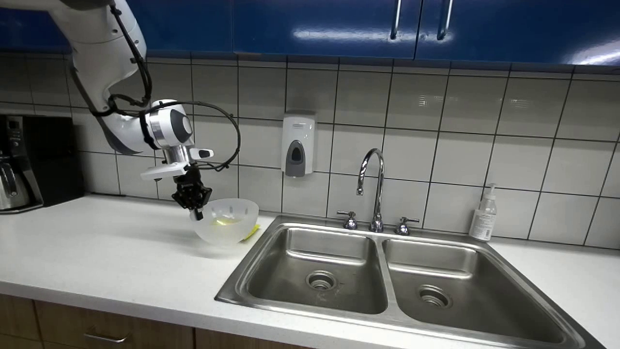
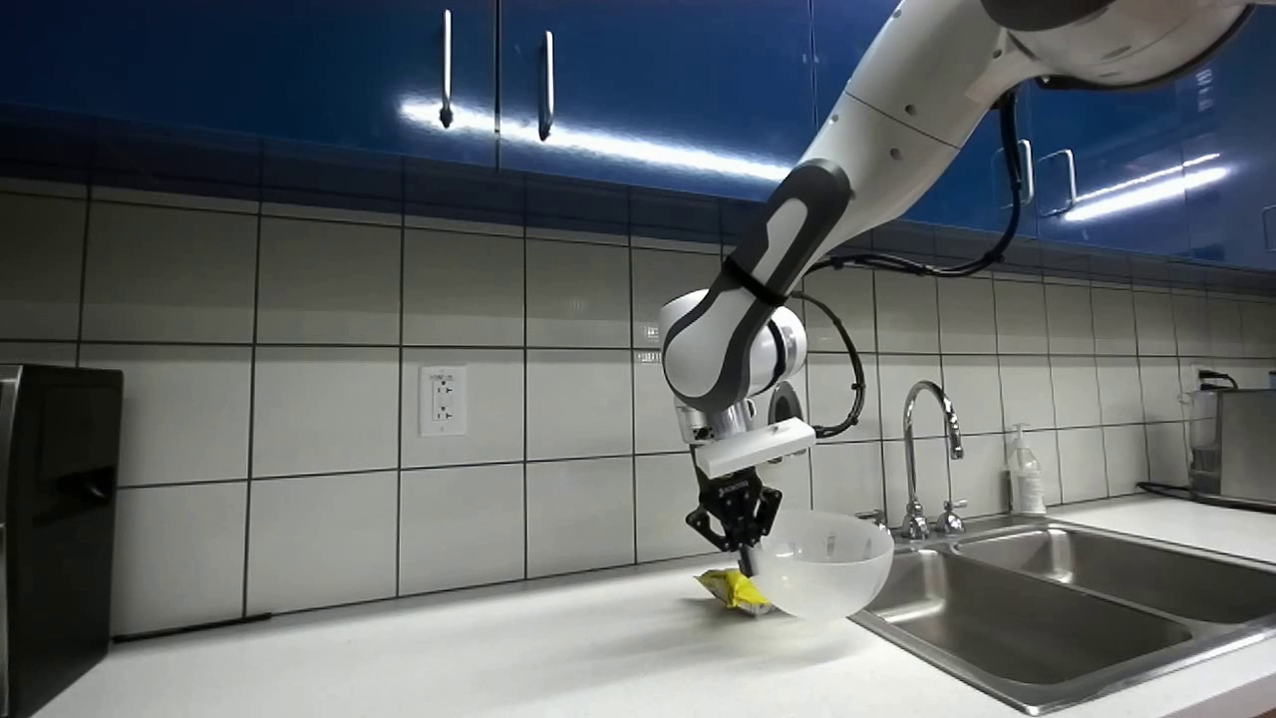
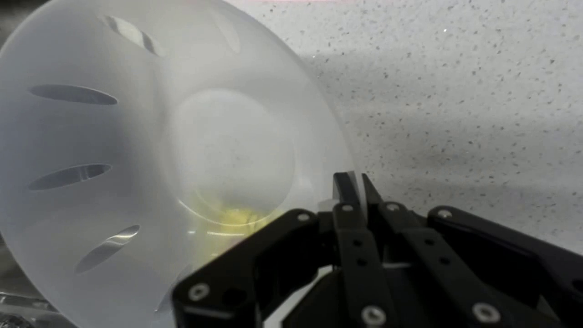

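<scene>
A translucent white bowl (image 1: 227,230) with slots in its wall is held upright above the counter, just left of the sink. My gripper is shut on the bowl's rim, one finger inside and one outside. In exterior view 2 the bowl (image 2: 825,580) hangs on the sink side of my gripper (image 2: 749,562). A yellow chip bag (image 2: 735,588) lies on the counter behind the bowl. Only a yellow corner of the bag (image 1: 252,232) shows past the bowl in exterior view 1, and its colour comes through the bowl's wall.
The double steel sink (image 1: 383,264) is empty, with a faucet (image 1: 378,192) behind it. A soap bottle (image 1: 483,216) stands at its back right. A coffee maker (image 1: 38,160) stands far left; the counter (image 1: 104,250) between is clear.
</scene>
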